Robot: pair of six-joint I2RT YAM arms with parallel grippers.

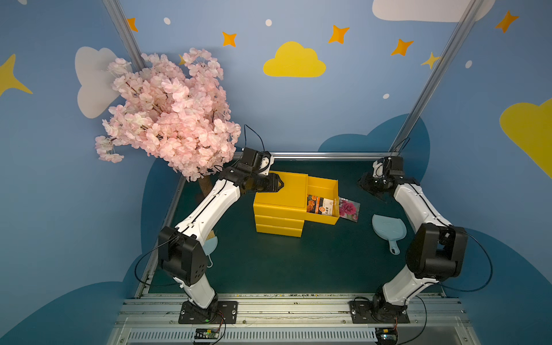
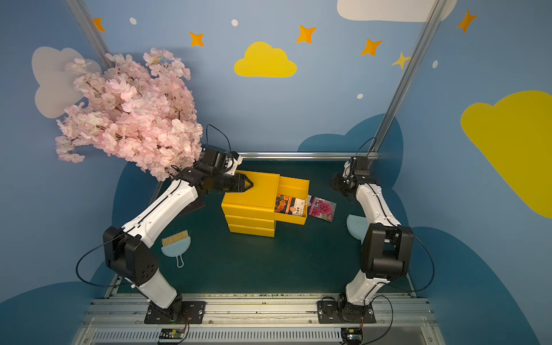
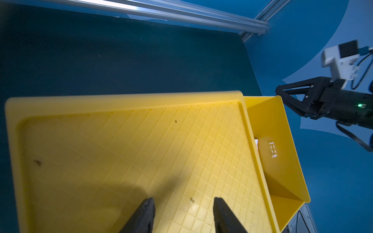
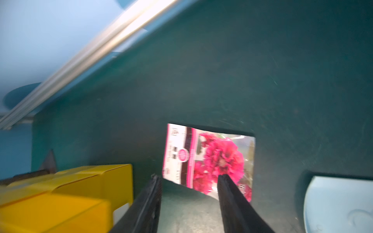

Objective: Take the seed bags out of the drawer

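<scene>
The yellow cabinet (image 1: 280, 198) stands mid-mat, its top drawer (image 1: 323, 185) pulled out to the right. An orange-flowered seed bag (image 2: 285, 203) lies inside the drawer. A pink-flowered seed bag (image 4: 213, 163) lies flat on the mat just right of it. My left gripper hangs open above the cabinet top, nothing between its fingers. My right gripper is open and empty, raised to the right of the drawer, above and near the pink bag.
A light blue dustpan (image 1: 386, 228) lies at the right, a light blue hand brush at the left front. A pink blossom tree (image 1: 166, 115) fills the back left. The front middle of the mat is clear.
</scene>
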